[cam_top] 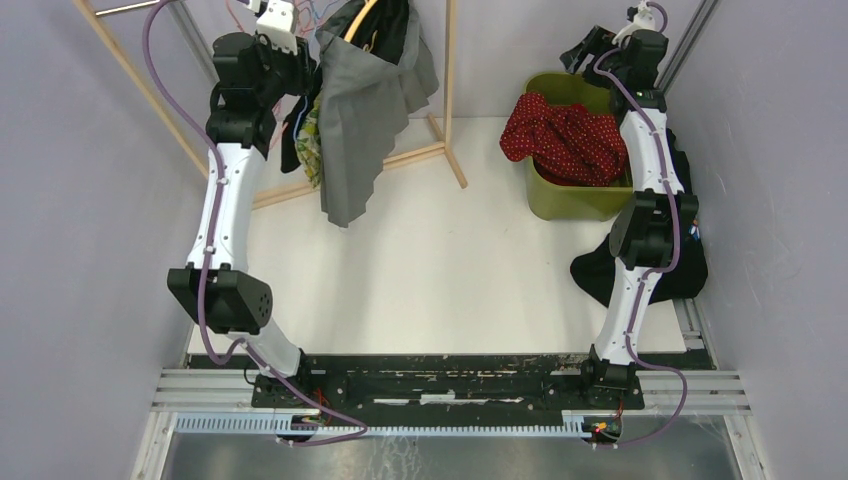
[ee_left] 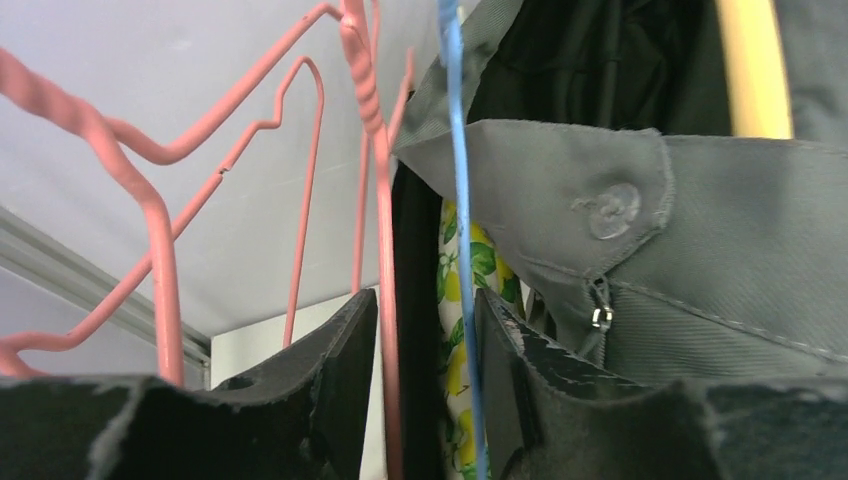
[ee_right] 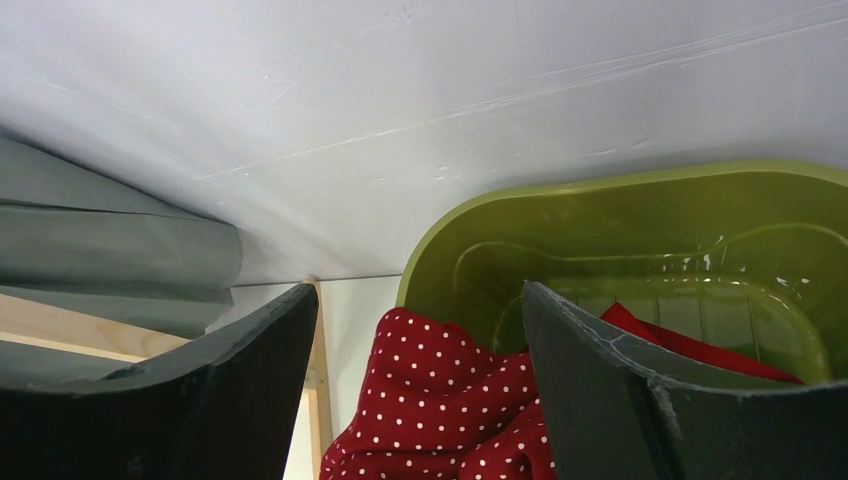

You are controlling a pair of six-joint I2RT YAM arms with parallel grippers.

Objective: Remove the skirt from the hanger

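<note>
Grey fabric (cam_top: pixel 370 120) hangs on the rack with black garments and a yellow hanger (ee_left: pixel 760 60). Behind it shows yellow-green patterned cloth (ee_left: pixel 457 410). My left gripper is part open among pink hangers (ee_left: pixel 160 250) and a blue hanger (ee_left: pixel 460 160); a pink wire runs down between its fingers, and the blue one lies by the right finger. The grey cloth is the skirt. My right gripper stands open above a green bin (cam_top: pixel 575 205) holding red dotted cloth (cam_top: pixel 555 140).
A wooden rack (cam_top: pixel 450 160) frames the hanging clothes. Black cloth (cam_top: pixel 595 270) lies right of the clear white board (cam_top: pixel 420 280), partly under the right arm. Walls bound both sides.
</note>
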